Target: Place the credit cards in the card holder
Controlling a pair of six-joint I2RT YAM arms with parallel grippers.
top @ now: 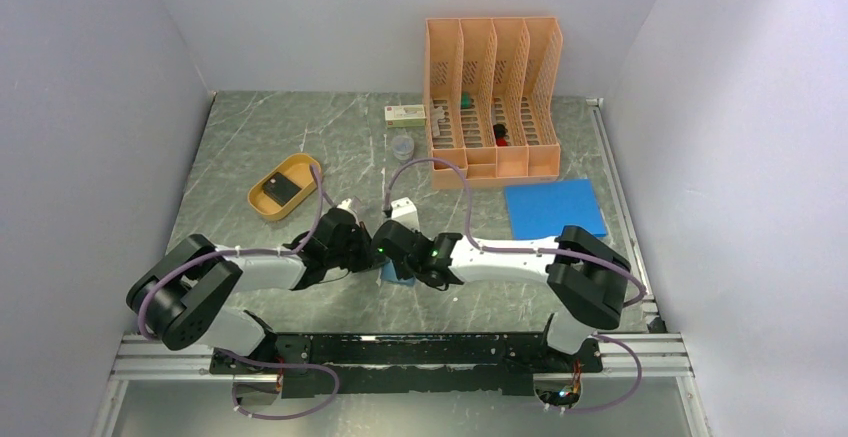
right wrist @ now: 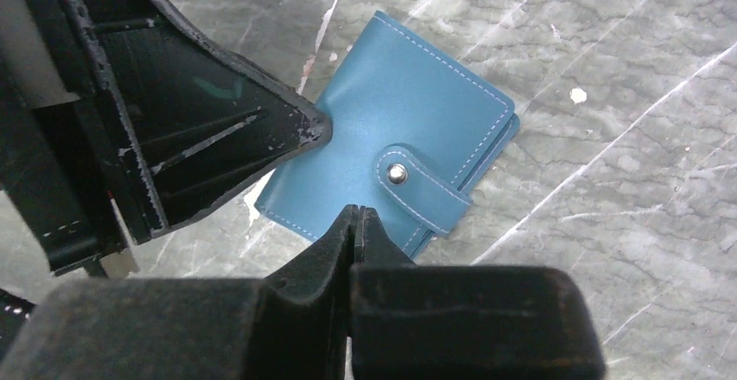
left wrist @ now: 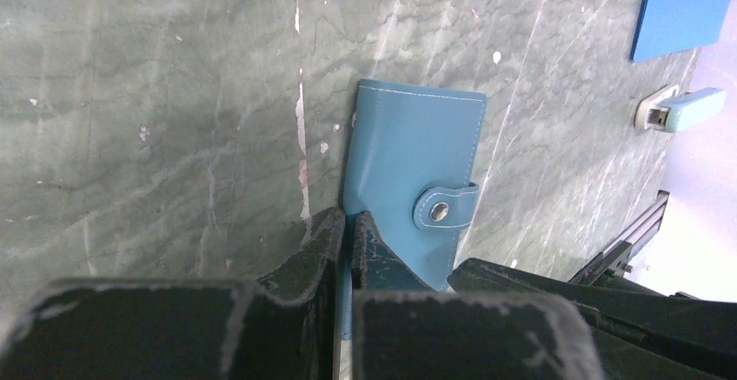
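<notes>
The blue card holder [right wrist: 374, 93] lies closed on the marble tabletop, its snap strap [right wrist: 426, 193] fastened over the front with a silver stud. In the left wrist view, my left gripper is shut on the spine edge of the card holder. My right gripper is shut with nothing between its fingertips. It stands over the holder's lower part, and the strap lies outside its fingers, up and to the right. Both arms mostly cover the holder in the top view. I cannot make out any credit cards.
A yellow tray [top: 256, 197] with a black flat item is at the left. A peach rack [top: 510, 169] stands at the back, with a blue panel [top: 555, 207] to its right. A light-blue USB stick [left wrist: 695, 109] lies beyond the holder.
</notes>
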